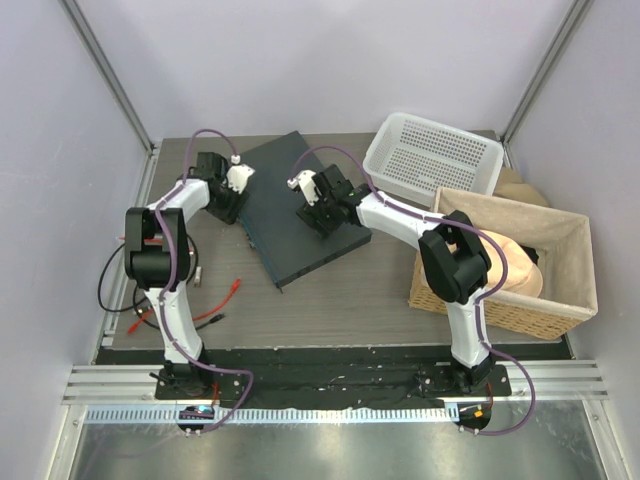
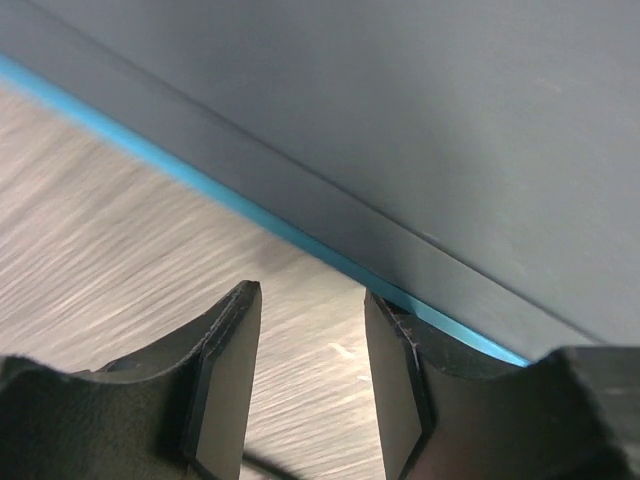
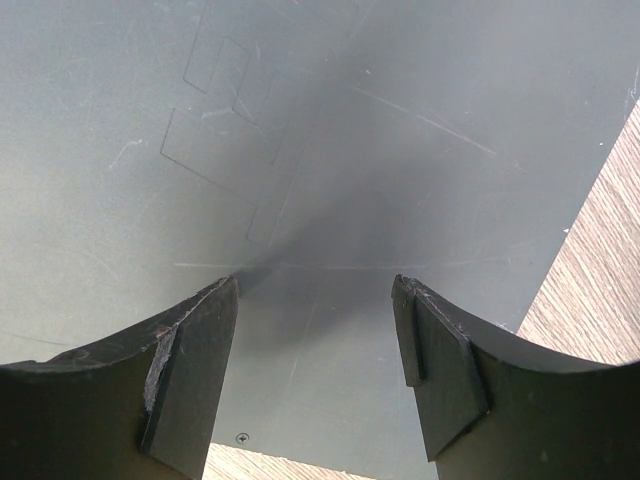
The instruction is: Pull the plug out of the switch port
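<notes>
A dark flat switch box [image 1: 295, 255] lies angled on the table; in the left wrist view its grey side [image 2: 470, 150] has a light blue lower edge strip. My left gripper is at that side, fingers apart with nothing visible between them; no plug or port shows clearly there. My right gripper stands open over the box's plain scratched top [image 3: 300, 180], nothing between its fingers.
Red and black cables [image 1: 229, 294] lie on the left of the table. A white basket [image 1: 433, 148] stands at the back right, a wicker box [image 1: 505, 312] at the right. Bare table shows at front middle.
</notes>
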